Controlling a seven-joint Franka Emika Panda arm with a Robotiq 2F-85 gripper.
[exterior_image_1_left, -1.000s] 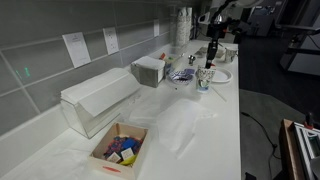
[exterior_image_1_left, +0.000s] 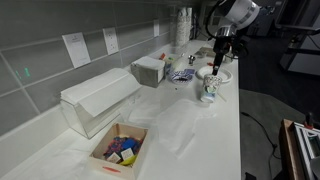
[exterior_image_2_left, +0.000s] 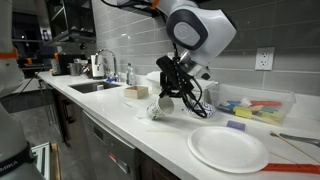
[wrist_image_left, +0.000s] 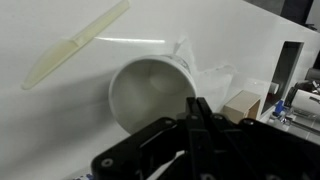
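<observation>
A white patterned cup (exterior_image_1_left: 210, 88) is tilted over the far part of the counter. In exterior view 2 the cup (exterior_image_2_left: 158, 107) leans with its mouth toward the arm. In the wrist view I look straight into the open mouth of the cup (wrist_image_left: 150, 95). My gripper is shut at the right edge of its mouth, the thin rim running between the dark fingertips. The arm partly hides the gripper (exterior_image_2_left: 176, 100) in exterior view 2. Whether the cup's base touches the counter I cannot tell.
A white plate (exterior_image_2_left: 228, 148) lies close to the arm, beside a red-handled tool (exterior_image_2_left: 290, 168). A pale plastic knife (wrist_image_left: 75, 45) rests near the cup. Crumpled clear plastic (exterior_image_1_left: 180, 125) and a box of colored items (exterior_image_1_left: 120, 150) occupy the nearer counter.
The gripper has come down and toward the exterior view 1 camera, to the cup's rim. The cup has shifted slightly the same way and tipped from upright.
</observation>
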